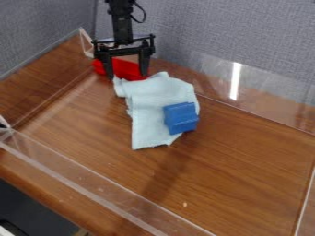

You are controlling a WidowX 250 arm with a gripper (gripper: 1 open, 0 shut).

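The black gripper (124, 57) hangs at the upper left of the camera view, its fingers open and lowered around a red object (122, 67) by the back edge of the table. A pale blue-white cloth (151, 100) lies crumpled in the middle, just in front of the red object. A blue block (181, 117) rests on the cloth's right side.
The wooden table (234, 175) has clear walls around its edges. Its front half and right side are bare. Grey padded panels stand behind.
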